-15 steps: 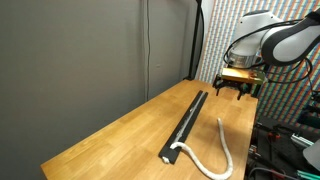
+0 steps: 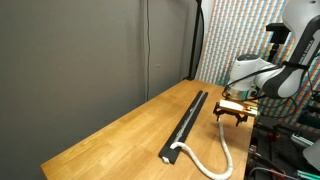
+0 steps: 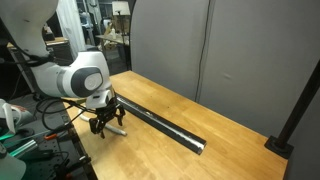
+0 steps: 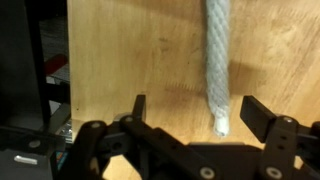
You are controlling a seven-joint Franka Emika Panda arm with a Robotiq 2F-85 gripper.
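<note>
A white rope (image 2: 226, 150) lies in a curve on the wooden table, one end reaching over the black channel strip (image 2: 184, 130). In the wrist view, the rope's free end (image 4: 218, 110) points down between my fingers, closer to the right one. My gripper stands open with nothing pinched. Seen from exterior view 1, the gripper (image 2: 230, 119) hangs low beside the rope's far end. In exterior view 2 the gripper (image 3: 109, 127) and arm hide much of the rope (image 3: 117, 130). Whether the fingers touch the table cannot be made out.
The wide wooden table (image 2: 120, 130) is clear to the left of the strip. A grey partition (image 2: 90, 70) runs along its far side. Dark equipment (image 4: 28, 70) borders the table edge at the left in the wrist view.
The arm has come down and slightly toward the camera, bringing the gripper from above the table to the rope's far end. The rope and strip look unmoved.
</note>
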